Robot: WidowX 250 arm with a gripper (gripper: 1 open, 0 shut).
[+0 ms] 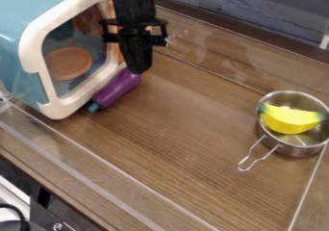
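My black gripper (137, 42) hangs at the top centre, shut with nothing visible between its fingers, just above and beside the opening of a blue and white box (37, 35). Below it a purple object (118, 89) with a blue end lies on the wooden table, against the box's lower right edge. A brown round item (69, 64) is inside the box.
A metal strainer (303, 141) with a long wire handle stands at the right, holding a yellow banana-like object (291, 117). The middle and front of the table (161, 167) are clear. A grey wooden wall runs along the back.
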